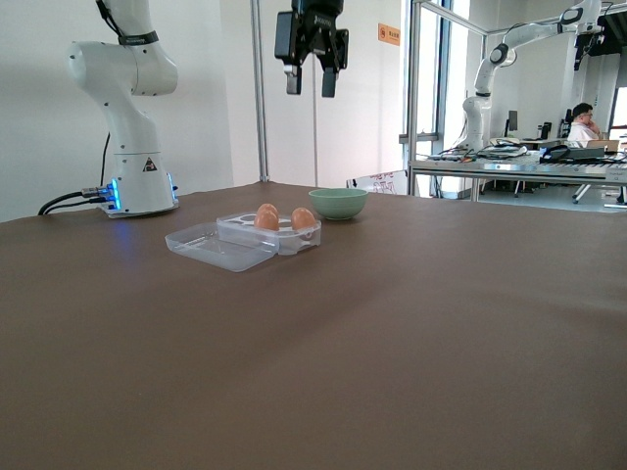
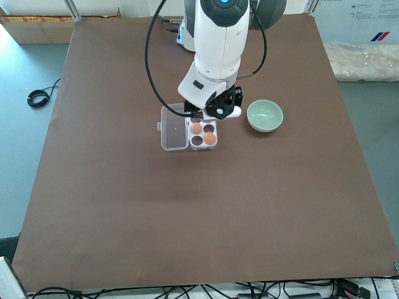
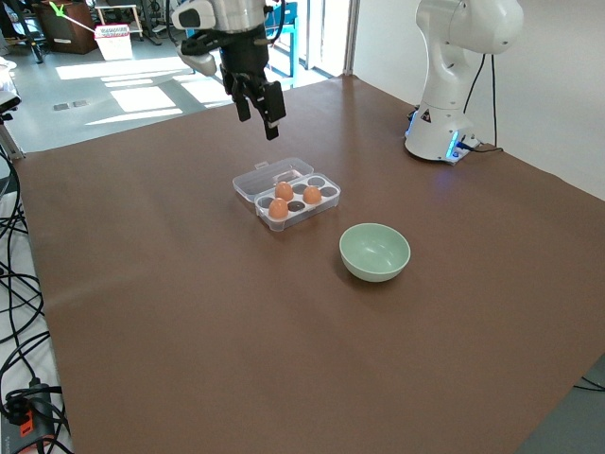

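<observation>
A clear egg carton [image 3: 295, 213] with its lid [image 2: 174, 131] folded open holds three brown eggs [image 3: 277, 208] among several empty wells. A pale green bowl [image 3: 374, 251] stands empty beside it. My black gripper [image 1: 311, 80] hangs in the air above the carton, its two fingers apart with nothing between them in the top view. In the left view the wrist hides the fingers and the upper part of the carton.
The brown table [image 2: 206, 218] is clear in front of the carton and bowl. A white arm [image 3: 440, 113] stands on the table's edge in the right view. Cables lie beyond the table's edges.
</observation>
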